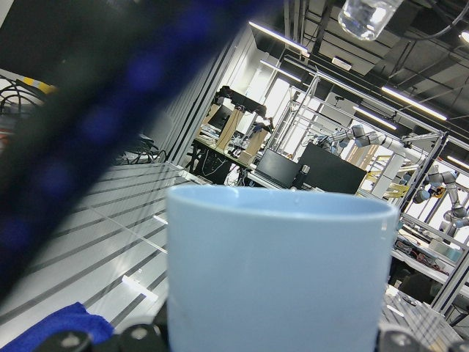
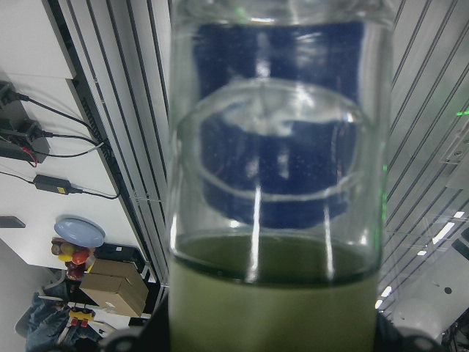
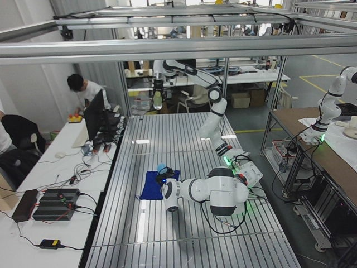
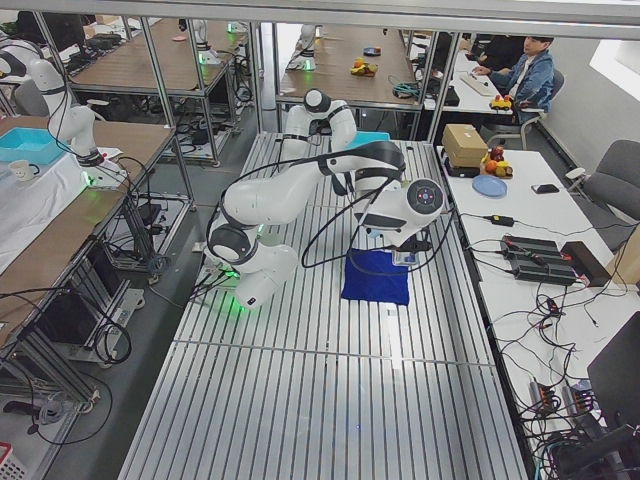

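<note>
A light blue cup (image 3: 162, 167) is held low over the slatted table by my left gripper (image 3: 165, 176); it fills the lower middle of the left wrist view (image 1: 278, 271). My right gripper (image 3: 158, 86) is raised at the back of the table, shut on a clear bottle (image 3: 158, 99) with greenish liquid, which fills the right wrist view (image 2: 275, 308). A dark blue cloth (image 4: 375, 282) lies flat on the table beneath the left gripper.
The slatted metal table (image 4: 320, 410) is otherwise largely bare. A white side desk (image 3: 67, 229) with power units, cables and monitors runs along one side; metal frame bars (image 3: 178, 47) cross overhead.
</note>
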